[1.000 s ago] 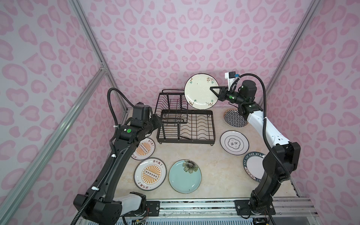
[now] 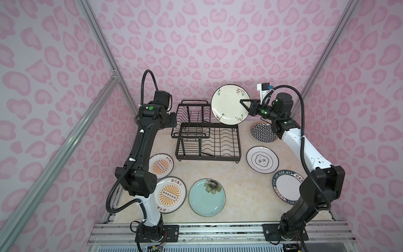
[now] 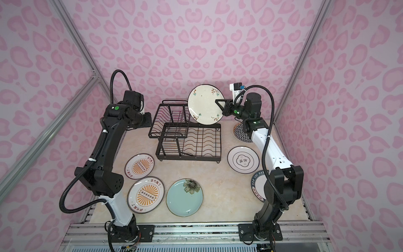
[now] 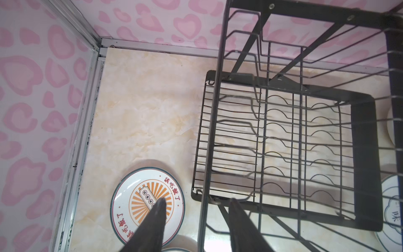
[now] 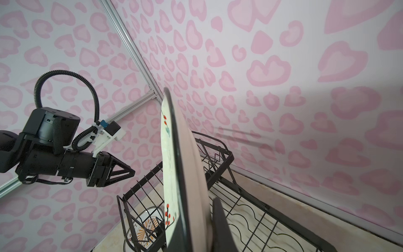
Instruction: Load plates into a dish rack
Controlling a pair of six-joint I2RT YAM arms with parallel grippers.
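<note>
My right gripper (image 2: 247,105) holds a cream floral-rimmed plate (image 2: 226,104) upright by its right edge, above the right half of the black two-tier dish rack (image 2: 207,158); in the right wrist view the plate (image 5: 178,168) is edge-on between the fingers. My left gripper is raised at the rack's left, pointing down, its blurred fingertips apart with nothing held, over the upper tier's left edge. The rack's lower slots are empty.
Orange-sunburst plates (image 2: 168,194) lie at left, a mint plate (image 2: 205,201) at front centre. A white line-patterned plate (image 2: 262,153), a patterned plate (image 2: 263,132) and a dark-rimmed plate (image 2: 287,187) lie at right. Pink walls close in the back and sides.
My left gripper has moved toward the back beside the rack's upper tier. My right gripper and its plate have shifted slightly right and toward the front.
</note>
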